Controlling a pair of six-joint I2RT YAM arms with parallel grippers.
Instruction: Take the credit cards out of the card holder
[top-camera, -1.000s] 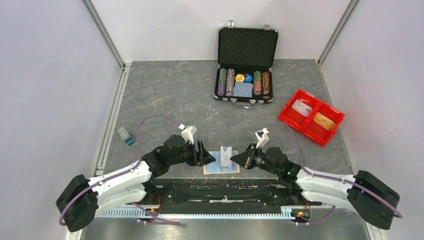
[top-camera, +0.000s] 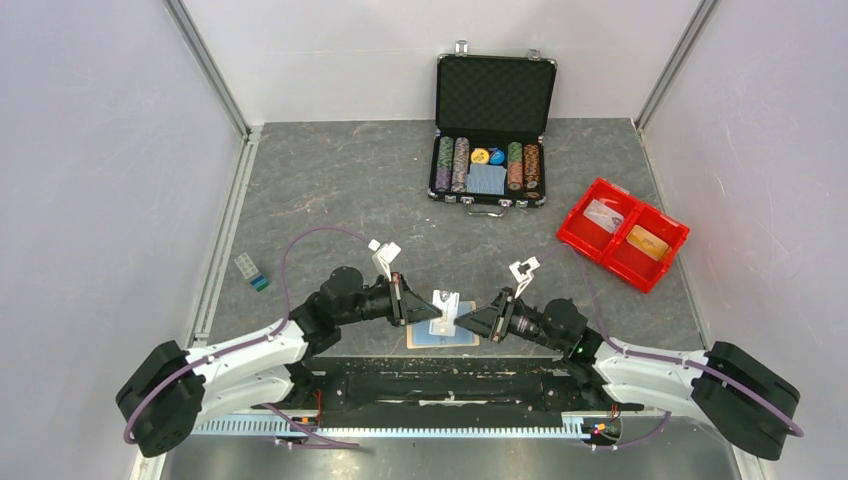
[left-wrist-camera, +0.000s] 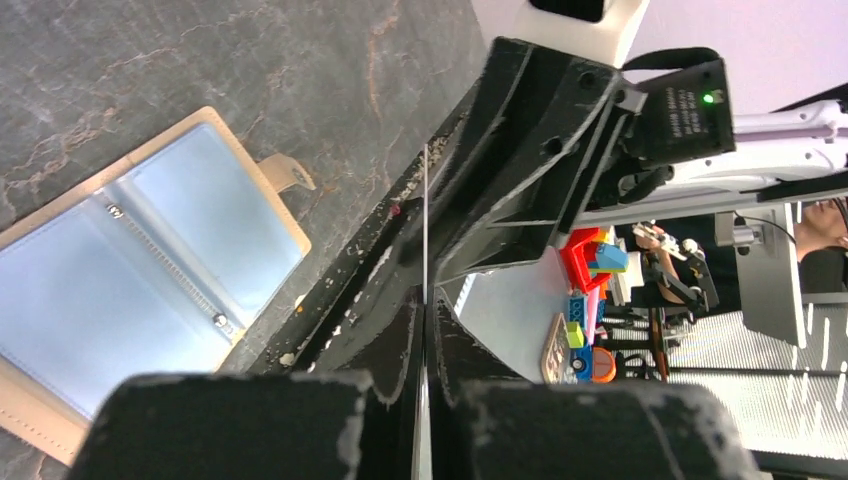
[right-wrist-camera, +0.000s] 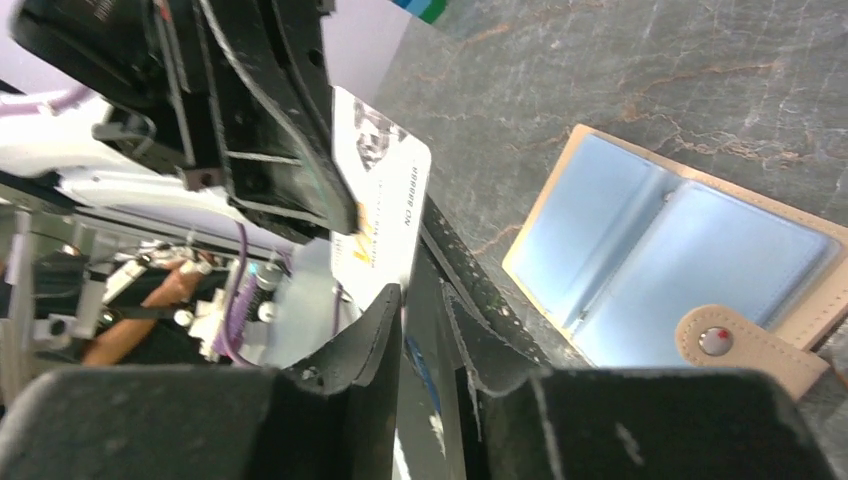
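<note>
A white card (top-camera: 444, 318) with a silver patch is held up between my two hands. In the left wrist view this card (left-wrist-camera: 425, 215) is edge-on, a thin line pinched by my shut left gripper. The right wrist view shows the card's printed face (right-wrist-camera: 385, 190), its far side in the left fingers. My right gripper is part open, a gap between its fingertips; the card's near corner is beside its left finger (right-wrist-camera: 370, 340). Below lies the card holder (right-wrist-camera: 700, 250), blue with tan trim, a central zip and a snap strap.
At the right stands a red tray (top-camera: 622, 236) holding a white card (top-camera: 603, 215) and an orange-yellow card (top-camera: 648, 243). An open poker chip case (top-camera: 487, 205) is at the back. Small blue-and-grey blocks (top-camera: 251, 271) lie at the left. The middle of the table is clear.
My left gripper has moved right to the card and shut on its edge. The card has shifted slightly left; the right gripper has loosened and stays close by.
</note>
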